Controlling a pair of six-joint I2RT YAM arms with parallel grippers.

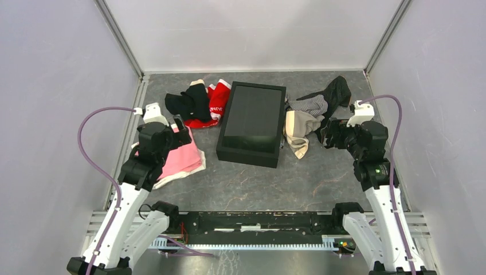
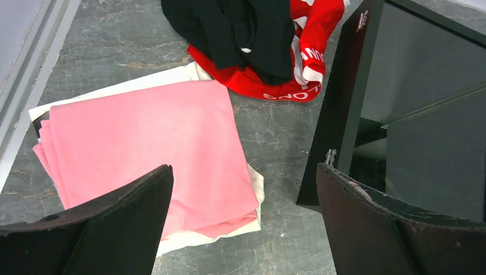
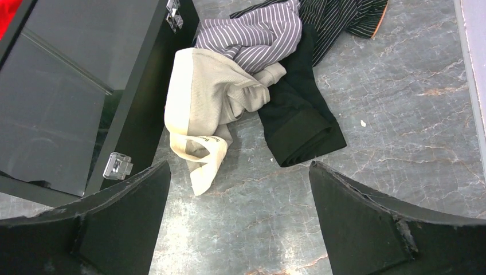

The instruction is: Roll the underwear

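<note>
Which garment is the underwear I cannot tell. To the right of the box lies a loose heap: a crumpled beige ribbed cloth point(image 3: 218, 91), a grey striped one point(image 3: 258, 34) and dark garments point(image 3: 301, 123). Left of the box are a black cloth point(image 2: 252, 34) and a red one point(image 2: 321, 46), bunched together. Below those, a folded pink cloth point(image 2: 149, 137) lies flat over cream fabric. My left gripper is open above the floor near the pink stack, empty. Over on the right, my right gripper hangs open, nothing between its fingers, with the heap beyond it.
A black box point(image 1: 248, 156) with a dark panel inside its frame stands mid-table, metal latches point(image 3: 117, 166) on its side. Bare grey table point(image 1: 258, 189) stretches across the front. Walls close in the left, right and back.
</note>
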